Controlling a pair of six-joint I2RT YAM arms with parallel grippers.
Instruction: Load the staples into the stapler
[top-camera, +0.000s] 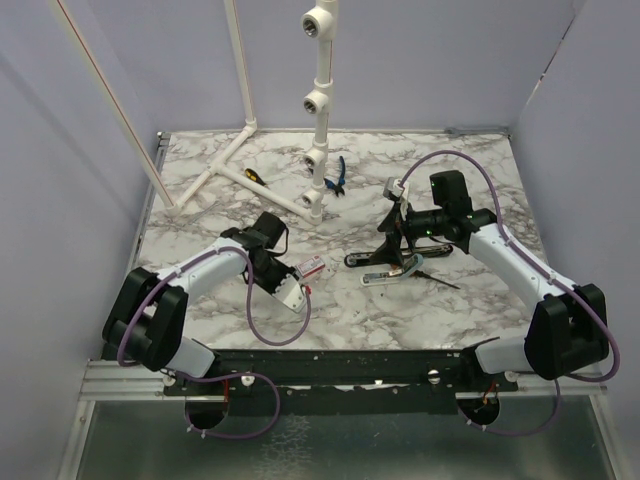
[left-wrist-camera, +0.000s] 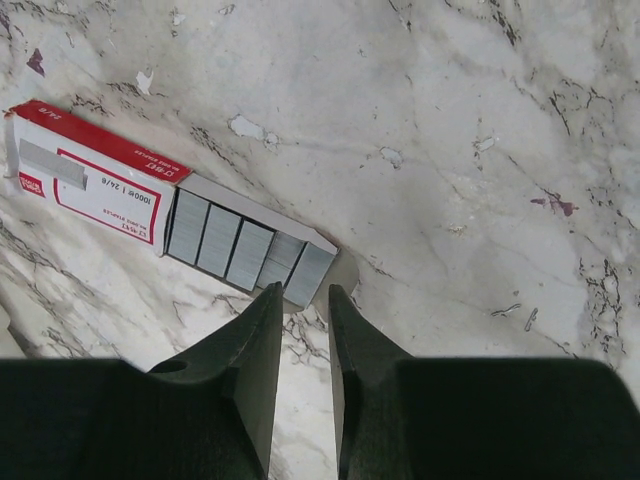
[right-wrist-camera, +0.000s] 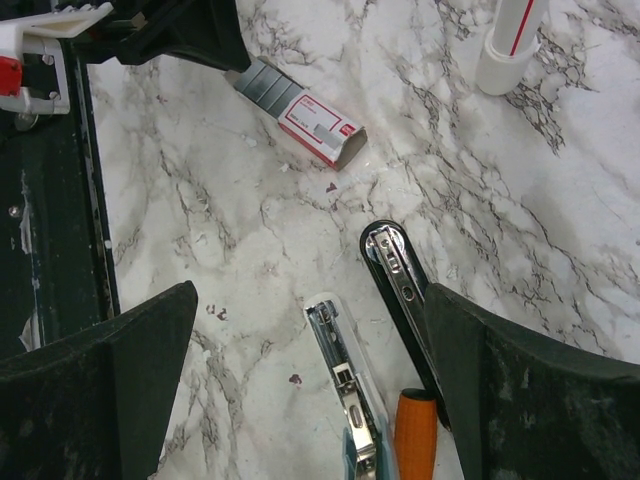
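The red-and-white staple box (left-wrist-camera: 100, 180) lies on the marble table, its grey inner tray slid partly out and holding several staple strips (left-wrist-camera: 245, 255). In the left wrist view, my left gripper has a gap between its fingers, the tips at the tray's outer end; whether they touch it I cannot tell. My right gripper stands wide open above the table, empty. Below it lie a clear-and-teal stapler (right-wrist-camera: 340, 365), with its metal channel exposed, and a long black stapler-like piece (right-wrist-camera: 395, 275). The right arm hides part of them from above.
An orange-handled tool (right-wrist-camera: 415, 435) lies beside the clear stapler. Behind stand a white pipe frame (top-camera: 265, 190), blue pliers (top-camera: 336, 178) and a yellow-black screwdriver (top-camera: 254, 176). Bare marble lies between the staple box and the staplers.
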